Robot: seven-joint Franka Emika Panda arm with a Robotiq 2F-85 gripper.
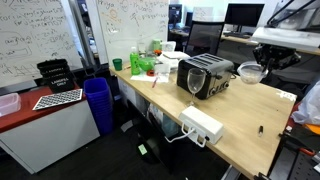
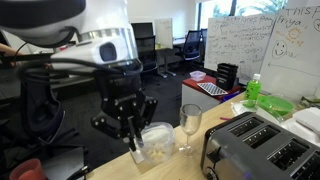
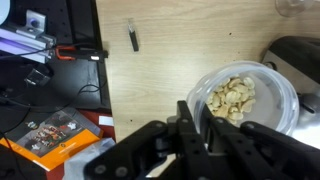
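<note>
A clear, rounded plastic bowl (image 1: 250, 73) is raised above the wooden table at the right, held at its rim. My gripper is shut on the near rim of this bowl (image 3: 283, 95) in the wrist view. Pale flat pieces of food (image 3: 231, 98) lie in the bottom of the bowl. From the other side, the bowl (image 2: 160, 138) shows beside the gripper (image 2: 137, 143), to the left of the toaster. The exact grip on the rim is partly hidden by the fingers.
A black and silver toaster (image 1: 202, 73), a wine glass (image 1: 195, 85) and a white box-shaped device (image 1: 202, 125) stand left of the bowl. A small dark tool (image 3: 132, 35) lies on the table. Green items (image 1: 140, 65) sit further back. The table's right front is mostly clear.
</note>
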